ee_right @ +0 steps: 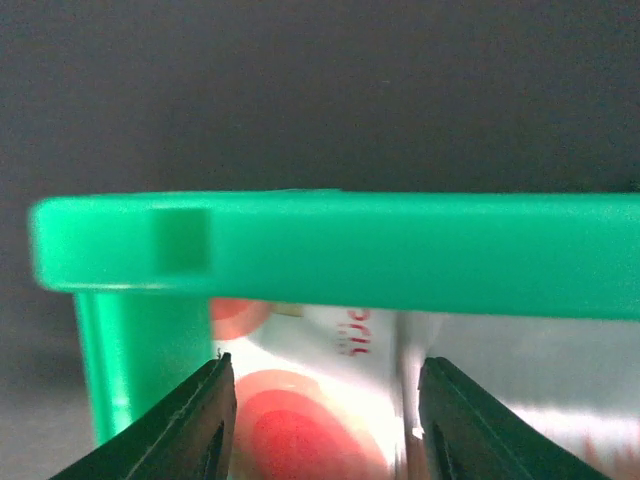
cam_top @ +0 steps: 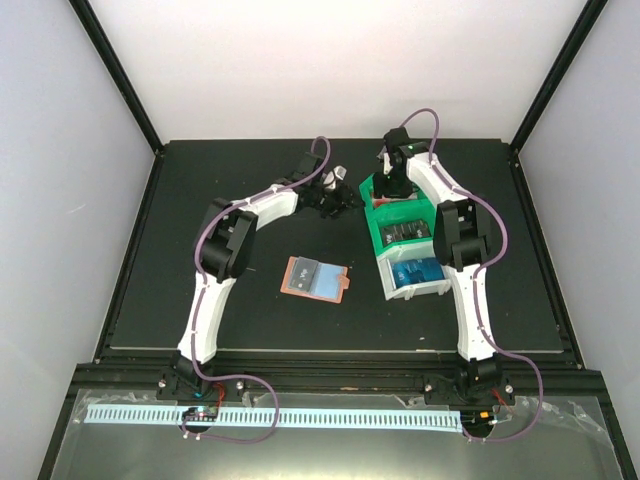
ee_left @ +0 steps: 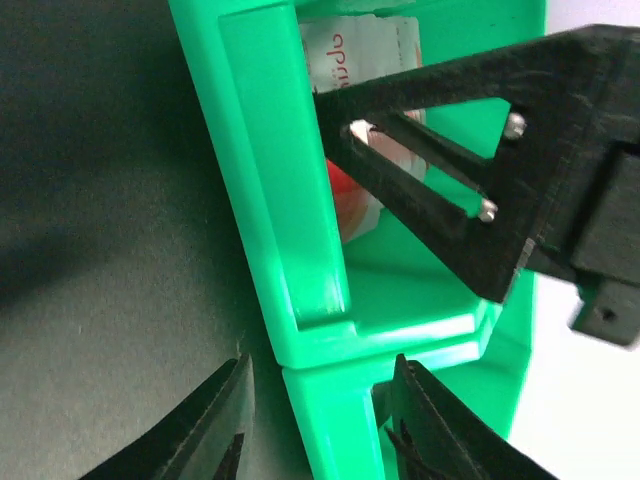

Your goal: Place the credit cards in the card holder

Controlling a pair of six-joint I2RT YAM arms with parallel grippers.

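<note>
The card holder (cam_top: pixel 330 281), orange-brown with a grey panel and a pale blue one, lies opened flat mid-table. White and red cards stand in the far compartment of a green bin (ee_left: pixel 260 200); the left wrist view catches their printed faces (ee_left: pixel 350 50) too. Over that compartment my right gripper is open, its fingers spread above the cards and none visibly clamped. My left gripper, also open, is at the bin's left side, with the green wall showing between its fingertips. In the top view the right arm covers part of the cards.
Nearer compartments contain dark packets (cam_top: pixel 405 231) and, in a white bin (cam_top: pixel 402 292), blue packets (cam_top: pixel 417 272). Black table is bare around the card holder and to the left. The two grippers are close together at the green bin.
</note>
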